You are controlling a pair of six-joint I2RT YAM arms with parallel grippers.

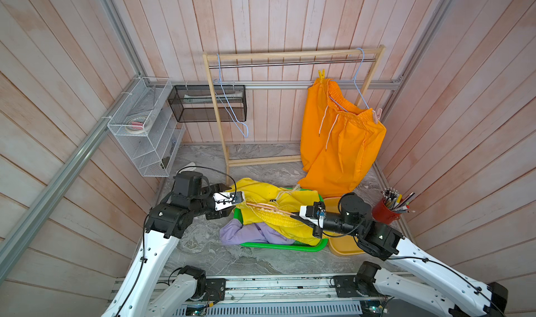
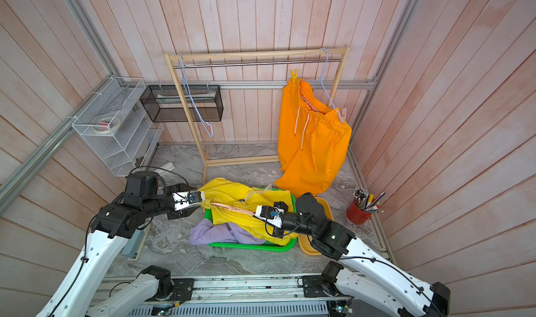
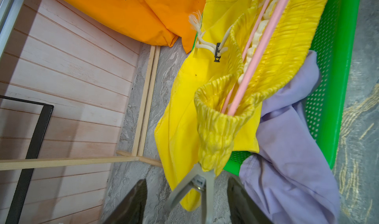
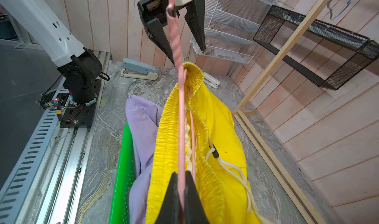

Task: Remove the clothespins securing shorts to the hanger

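Yellow shorts point(image 3: 185, 105) lie over the green basket, a pink hanger point(image 3: 263, 46) running inside their waistband. At the waistband's left end a grey clothespin point(image 3: 198, 179) is clipped on the gathered cloth. My left gripper is open, its fingers apart on either side of the clothespin with gaps showing. The right gripper is shut on the pink hanger, which passes between its fingertips. Whether a clothespin sits at the waistband's right end is hidden by the right gripper.
Orange shorts point(image 1: 340, 144) hang on the wooden rack's right side, with a yellow clothespin point(image 1: 321, 74) and a pink one point(image 1: 377, 115). The green basket point(image 1: 279, 246) also holds lilac cloth point(image 1: 254, 233). A yellow container point(image 1: 346, 246) and red pen cup point(image 1: 385, 211) stand right.
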